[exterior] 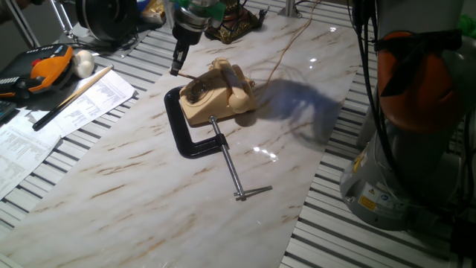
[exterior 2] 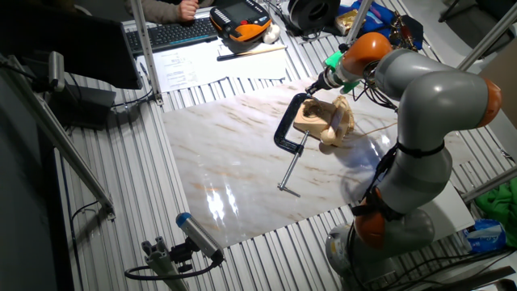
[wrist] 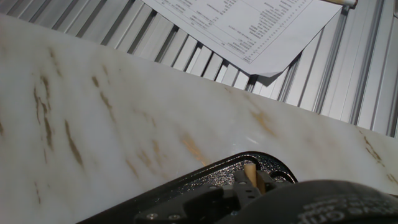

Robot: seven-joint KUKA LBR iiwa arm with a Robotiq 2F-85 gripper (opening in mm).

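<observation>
A cream rotary telephone [exterior: 216, 100] stands on the marbled board, its dial [exterior: 197, 91] facing up and its handset on the right. Round its left side sits a black C-clamp [exterior: 177, 126], with its steel screw bar reaching toward the front. At the phone's far left, my gripper [exterior: 175, 71] is low and shut on a thin wooden stick [exterior: 187, 76], which points at the dial; whether the tip touches cannot be told. In the wrist view, the stick's end [wrist: 250, 174] shows between dark fingers above the clamp frame [wrist: 180, 177]; the phone is hidden there.
Papers [exterior 2: 182, 73] and a dark-tipped wooden stick [exterior 2: 250, 52] lie to the left, near an orange and black device [exterior 2: 240, 23]. An ornate base [exterior: 234, 26] stands behind the phone. The board's front is clear.
</observation>
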